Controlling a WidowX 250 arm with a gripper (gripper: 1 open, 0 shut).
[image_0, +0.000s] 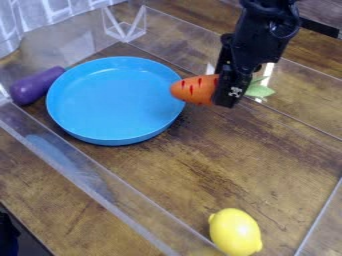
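Observation:
An orange carrot (194, 90) with dark markings and green leaves is held by my gripper (227, 88), which is shut on it at the leafy end. The carrot's tip reaches over the right edge of a blue plate (107, 107), and the leaves show to the right of the black fingers.
A purple eggplant (35, 86) lies left of the plate, against a clear wall or edge. A yellow lemon (235, 231) rests at the front right. The wooden surface (241, 160) between plate and lemon is bare.

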